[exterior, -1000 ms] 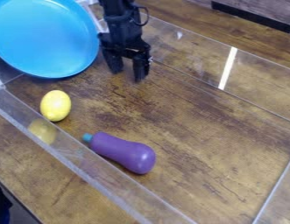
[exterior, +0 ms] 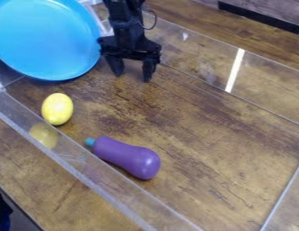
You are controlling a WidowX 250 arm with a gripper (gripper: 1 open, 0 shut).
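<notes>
My black gripper [exterior: 130, 60] is at the top centre, low over the wooden floor beside the right rim of a blue plate [exterior: 37, 36]; its two fingers are spread apart, with nothing visible between them. A yellow lemon [exterior: 58, 108] lies below the plate at the left. A purple eggplant toy [exterior: 125, 157] with a teal tip lies in the lower middle.
Clear plastic walls [exterior: 103, 185] border the wooden area [exterior: 206, 144]. The middle and right of that area are bare. A white strip [exterior: 235, 69] shows near the upper right.
My gripper has shifted and turned slightly, a little toward the right. The plate, lemon and eggplant have not moved.
</notes>
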